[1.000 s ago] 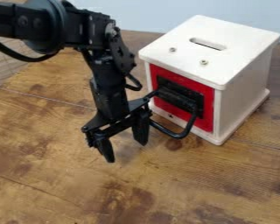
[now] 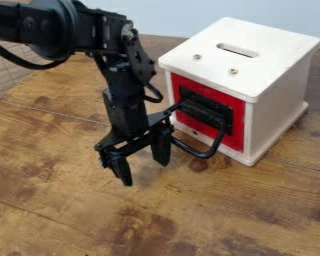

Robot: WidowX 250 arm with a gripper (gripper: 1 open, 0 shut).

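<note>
My black gripper (image 2: 141, 164) hangs over the wooden floor left of and in front of a white box (image 2: 272, 105), its two fingers pointing down and apart with nothing between them. The box has a red front panel (image 2: 234, 100) with a black fitting (image 2: 203, 112) on it, a slot and two small screws on top. A black U-shaped handle loops out beside my gripper from that fitting.
The wooden surface (image 2: 190, 215) is clear in front and to the left. A pale wall runs behind the box. A cable arcs from the upper arm at the left.
</note>
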